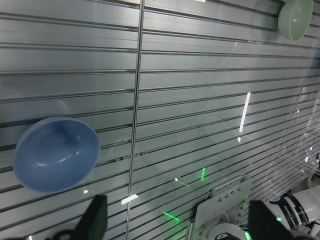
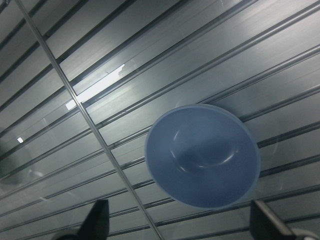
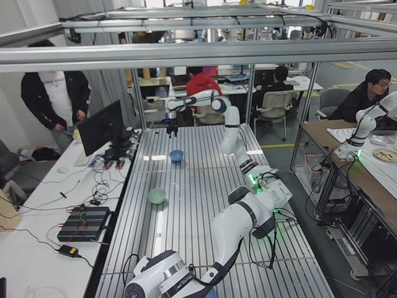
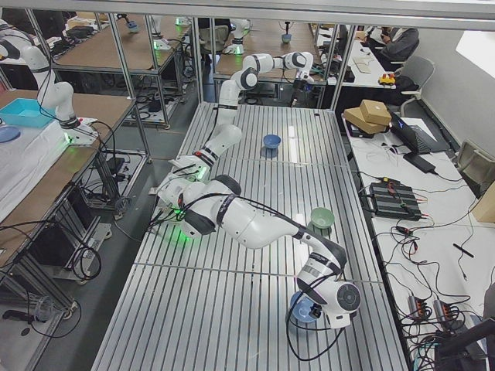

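Note:
Three bowls rest on the slatted metal table (image 4: 201, 309): a blue bowl (image 3: 176, 155) at the far end, a green bowl (image 3: 156, 195) mid-table, and a second blue bowl (image 4: 302, 308) at the near end, partly hidden under an arm. One gripper (image 3: 172, 129) hangs above the far end, near that blue bowl; the other arm's end is over the near blue bowl. Each wrist view looks down on a blue bowl (image 1: 56, 154), with dark fingertips at the lower corners, apparently apart and nothing between them.
Arm bases and cables occupy one long side of the table. A desk (image 3: 49, 261) with monitor, black boxes and cables runs along the other. Metal frame beams and posts surround the table. Much of the slatted surface is clear.

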